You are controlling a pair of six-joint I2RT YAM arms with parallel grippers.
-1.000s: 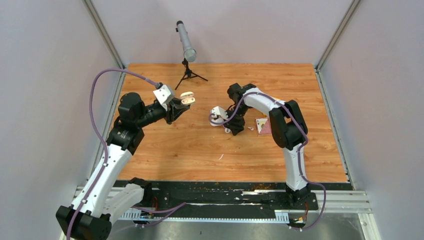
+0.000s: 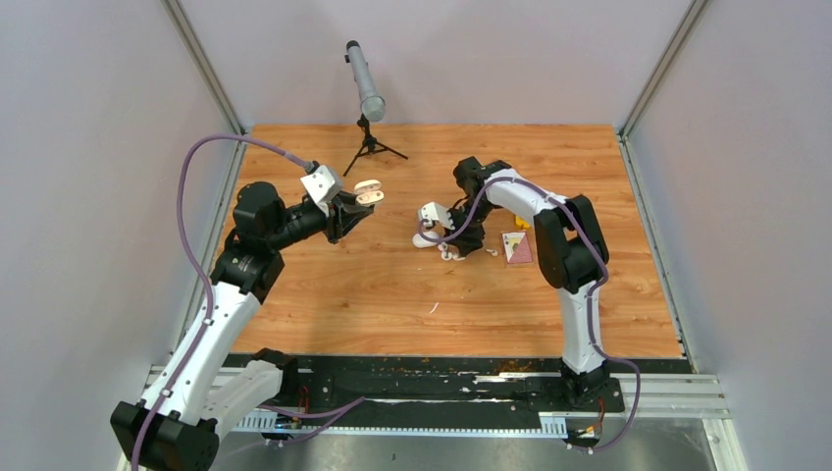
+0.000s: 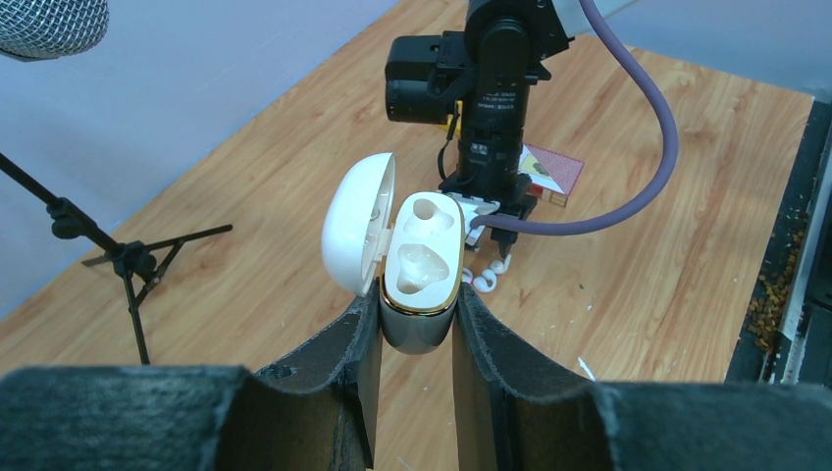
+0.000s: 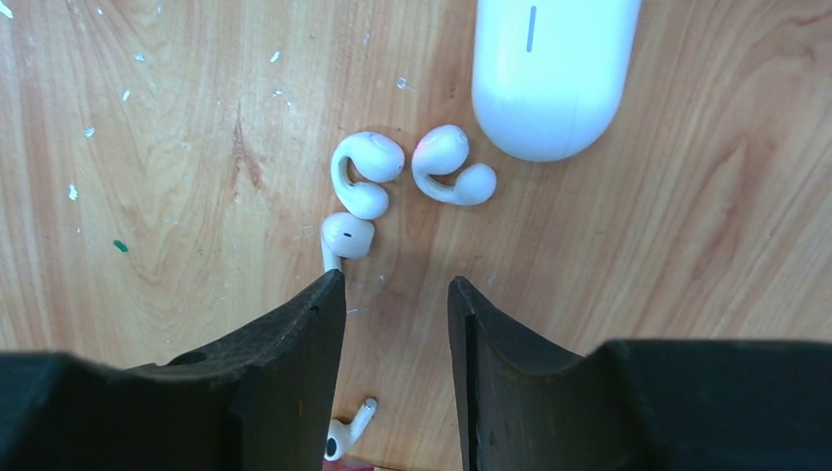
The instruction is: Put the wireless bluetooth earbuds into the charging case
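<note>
An open white charging case (image 3: 420,265) with empty slots and raised lid is held upright in my left gripper. My right gripper stands open over the table. In the right wrist view, an earbud with stem (image 4: 345,235) lies just beyond its left finger. Two curved white earbuds, one (image 4: 365,172) left and one (image 4: 453,182) right, lie above that. Another stemmed earbud (image 4: 345,432) is at the bottom, partly hidden by the gripper. A closed white case (image 4: 549,74) lies at the upper right.
A pink-and-white card box (image 2: 518,248) sits right of the right gripper, a yellow object (image 2: 522,222) behind it. A microphone on a tripod (image 2: 369,139) stands at the back. The table's front middle (image 2: 412,314) is mostly clear.
The right arm has shifted slightly up and rightward in the top view, showing more of the small earbuds beneath it. The left arm and held case have not visibly moved.
</note>
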